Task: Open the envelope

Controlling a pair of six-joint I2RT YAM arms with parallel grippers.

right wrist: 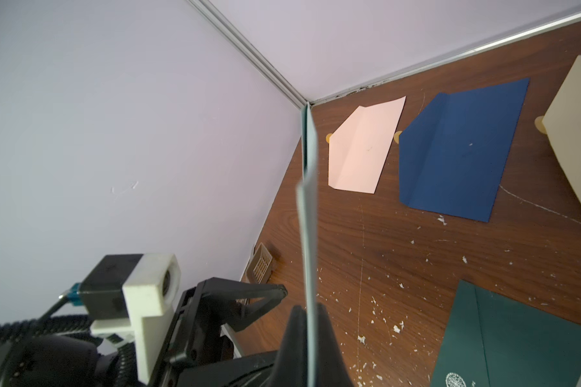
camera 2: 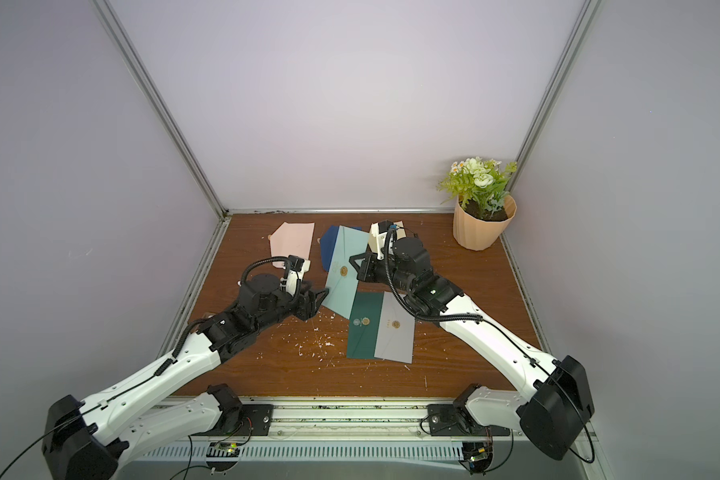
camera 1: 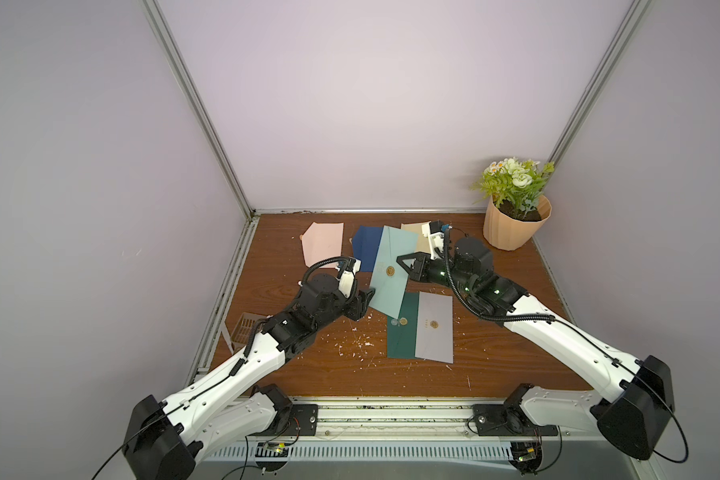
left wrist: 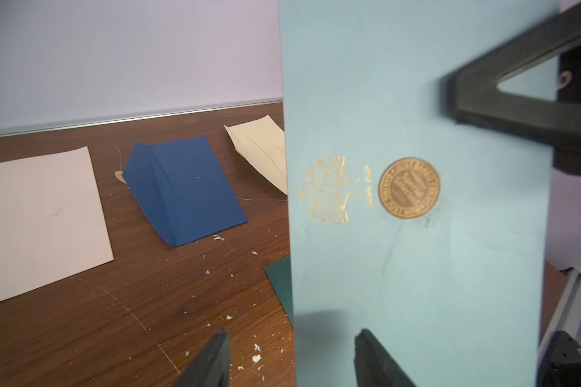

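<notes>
A light blue envelope [camera 1: 385, 288] with a gold seal [left wrist: 409, 187] is held upright above the table. My right gripper [camera 1: 405, 262] is shut on its right side; in the right wrist view the envelope shows edge-on between the fingers. My left gripper [camera 1: 366, 298] is open beside the envelope's left edge, low down, its fingertips near that edge in the left wrist view, with the edge seen between them.
Pink [right wrist: 366, 145], navy [right wrist: 463, 148] and cream [right wrist: 575, 129] envelopes lie at the back, dark green [camera 1: 401, 340] and grey [camera 1: 433, 344] ones at the front. A flower pot [camera 1: 513, 228] stands back right; paper scraps litter the front middle.
</notes>
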